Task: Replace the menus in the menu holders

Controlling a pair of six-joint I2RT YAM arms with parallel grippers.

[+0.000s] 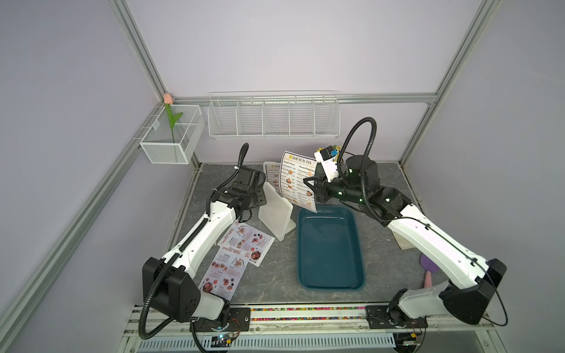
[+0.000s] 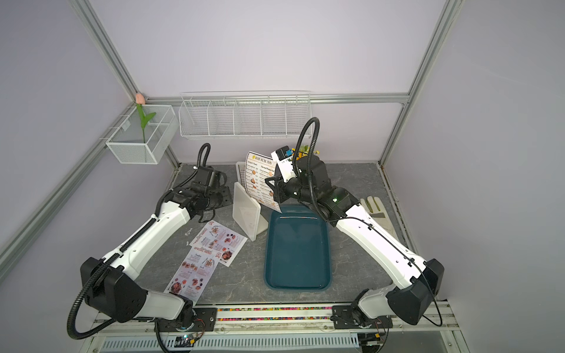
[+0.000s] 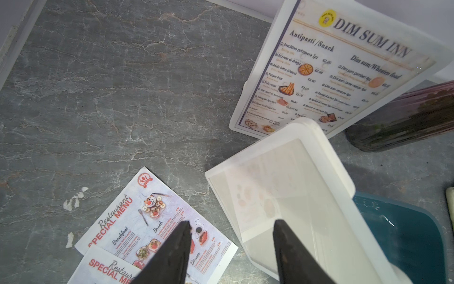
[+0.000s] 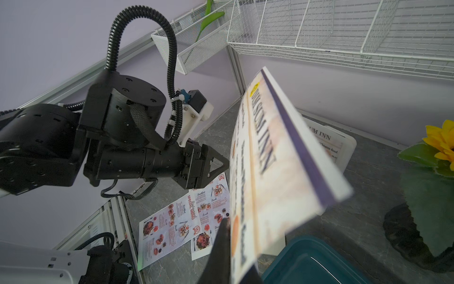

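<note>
My right gripper (image 1: pixel 309 183) is shut on the edge of a Dim Sum Inn menu (image 1: pixel 295 182), which curves upright in the air left of it. A white menu holder (image 3: pixel 293 189) with no menu in it stands tilted in front of my left gripper, whose fingers are parted with nothing between them. Behind it, another holder (image 3: pixel 239 116) has a Dim Sum Inn menu (image 3: pixel 326 61) in it. Two Restaurant Special Menu sheets lie overlapped on the table: an upper one (image 1: pixel 250 238) and a lower one (image 1: pixel 223 270).
A teal tray (image 1: pixel 301 253) sits in the middle of the table, right of the empty holder. A sunflower (image 4: pixel 442 142) in a dark vase stands at the back. Wire baskets (image 1: pixel 273 120) hang on the rear wall. Beige gloves (image 2: pixel 379 214) lie at the right.
</note>
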